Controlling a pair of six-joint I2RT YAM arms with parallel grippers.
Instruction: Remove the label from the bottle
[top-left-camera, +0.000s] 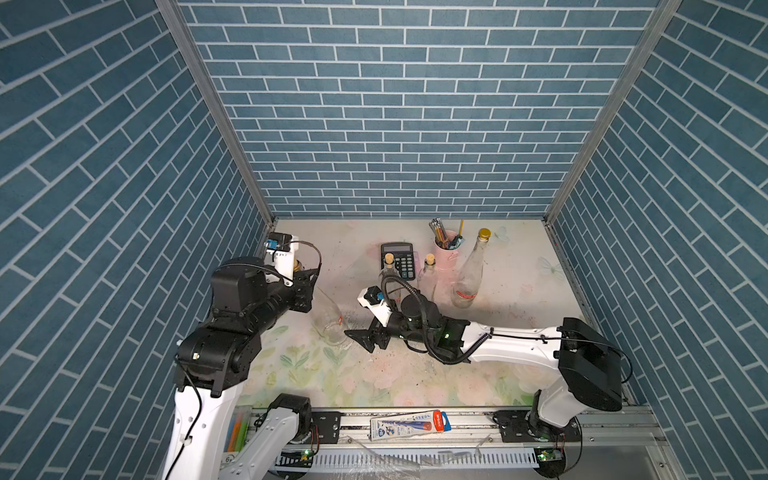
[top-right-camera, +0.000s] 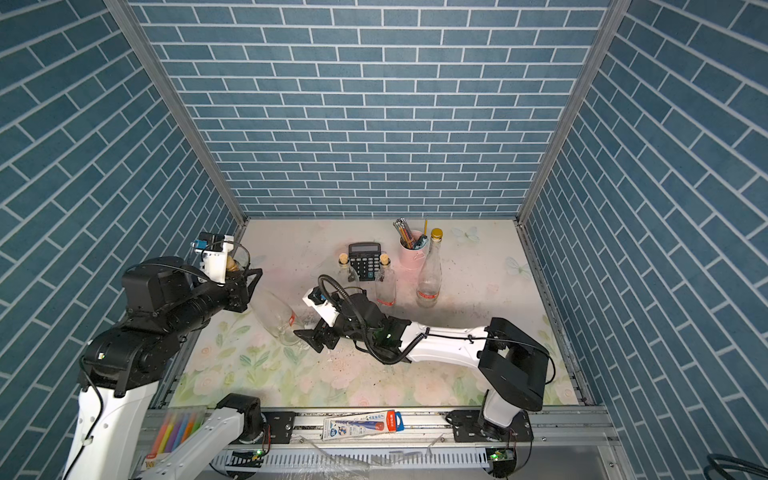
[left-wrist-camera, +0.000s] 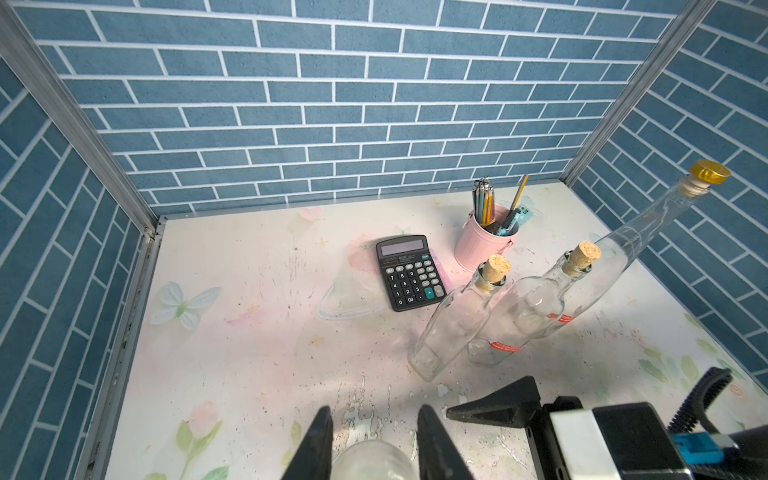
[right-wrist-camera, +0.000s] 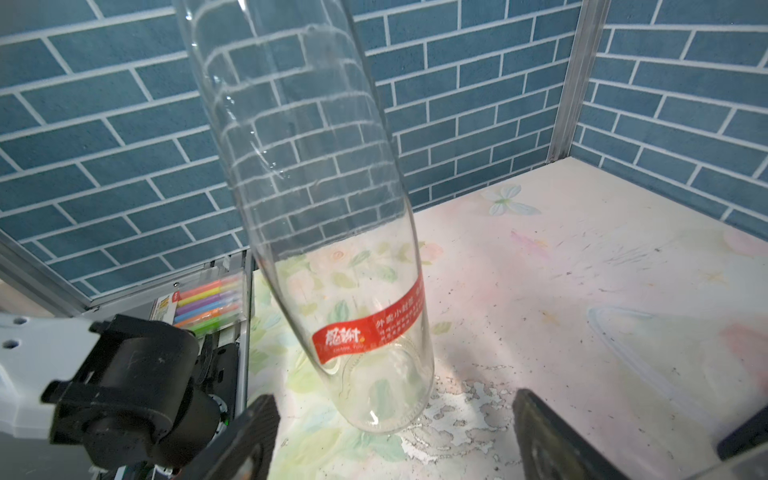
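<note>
A clear glass bottle (right-wrist-camera: 320, 200) is held tilted off the table at the left, its base toward the right gripper. Around its lower part a red label with white print (right-wrist-camera: 364, 329) is still stuck on. My left gripper is shut on the upper part of this bottle; in the top left view the arm hides much of the neck. My right gripper is open, its fingertips (top-left-camera: 352, 336) close to the bottle's base on the right. Between its fingers nothing is gripped; in the right wrist view the base lies beyond the gap.
Two corked bottles (left-wrist-camera: 460, 316) and a taller gold-capped bottle (left-wrist-camera: 616, 248) stand behind the right arm. A calculator (left-wrist-camera: 410, 272) and a pink pencil cup (left-wrist-camera: 480, 244) are farther back. The table's back left is clear.
</note>
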